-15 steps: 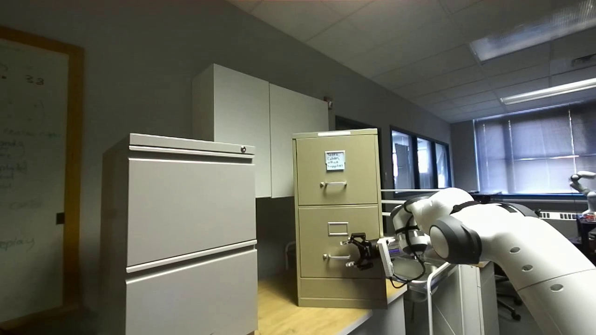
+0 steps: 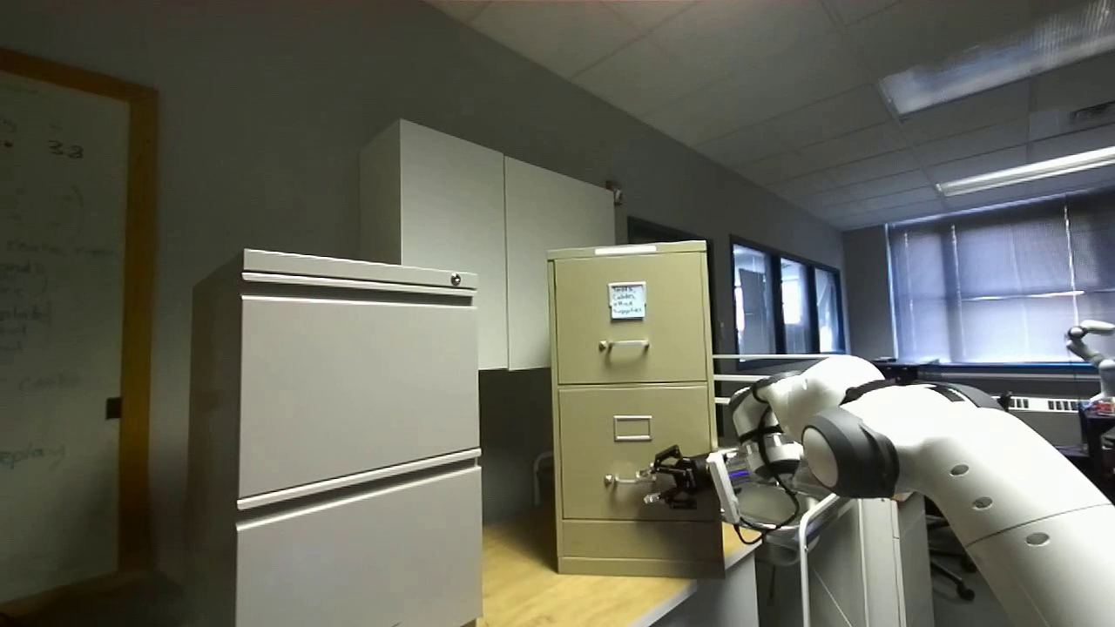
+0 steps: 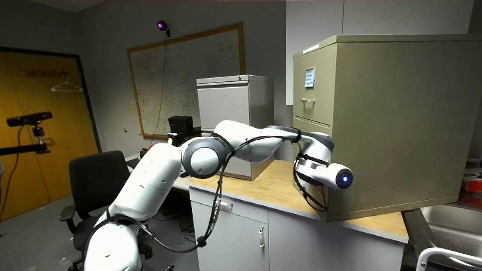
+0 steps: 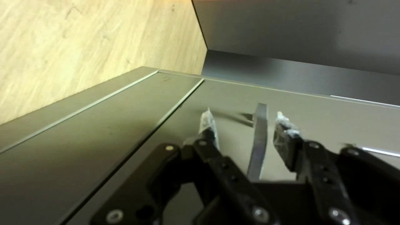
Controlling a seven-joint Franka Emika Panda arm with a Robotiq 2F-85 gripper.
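Note:
The tan filing cabinet (image 2: 632,543) has two drawers, both flush with its front. Its lower drawer's handle (image 2: 621,481) is a short metal bar. At the right end of that bar is my gripper (image 2: 648,488), partly open. In the wrist view the handle (image 4: 258,140) lies between the two fingers of my gripper. A gap shows on each side of the bar, wider toward the left finger (image 4: 208,123); the right fingertip (image 4: 287,127) is closer. Neither finger visibly touches it. From exterior view 2 the gripper is hidden behind the wrist and cabinet.
A wooden counter (image 3: 275,183) carries the tan cabinet, which stands close to its front edge. To the left stands a grey cabinet (image 2: 355,397). A white rail (image 2: 821,512) and a sink (image 3: 452,226) are nearby on the right.
The gripper's fingers have drawn closer together around the handle. My gripper sits slightly lower than a second ago, while the drawers look unmoved.

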